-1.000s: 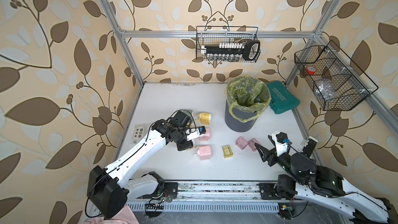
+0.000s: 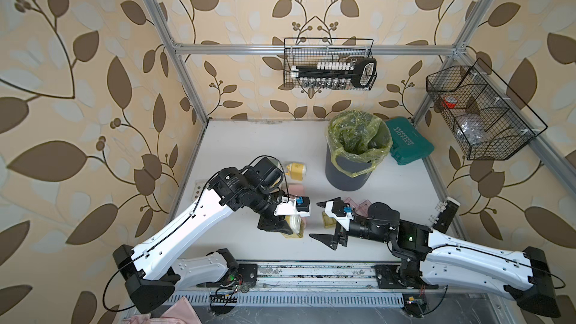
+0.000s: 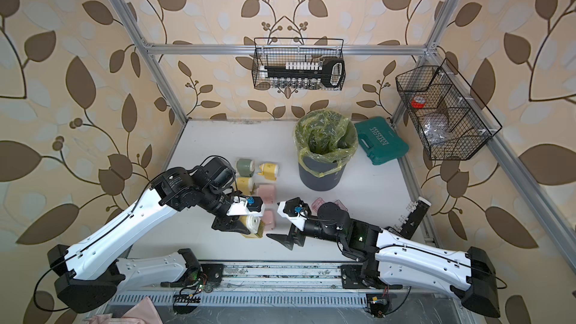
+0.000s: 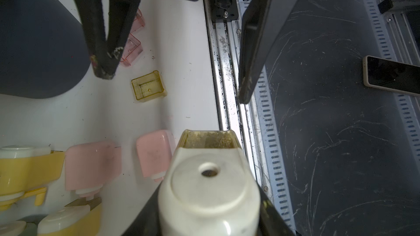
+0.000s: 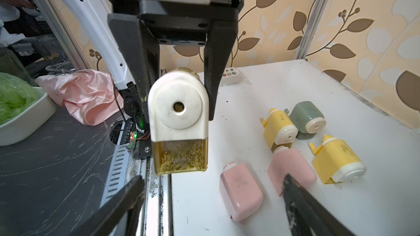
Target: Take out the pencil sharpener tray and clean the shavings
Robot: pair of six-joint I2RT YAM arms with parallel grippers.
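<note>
My left gripper (image 2: 284, 220) is shut on a white-and-yellow pencil sharpener (image 5: 178, 96), held raised with its clear tray (image 5: 180, 156) full of shavings facing my right gripper (image 2: 321, 222). That right gripper stands open just to the right, its fingers apart and empty. On the table lie a loose yellow tray (image 4: 148, 85), pink trays (image 4: 131, 50), pink sharpeners (image 5: 240, 190), yellow sharpeners (image 5: 334, 161) and a green one (image 5: 308, 115).
A lined bin (image 3: 321, 174) stands at the back right, beside a green case (image 3: 382, 141). Wire baskets (image 2: 486, 114) hang on the walls. The front rail (image 3: 279, 270) edges the table; the back left is clear.
My left gripper has moved forward-right and up with the sharpener. My right arm has swung left from the table's right side to face it.
</note>
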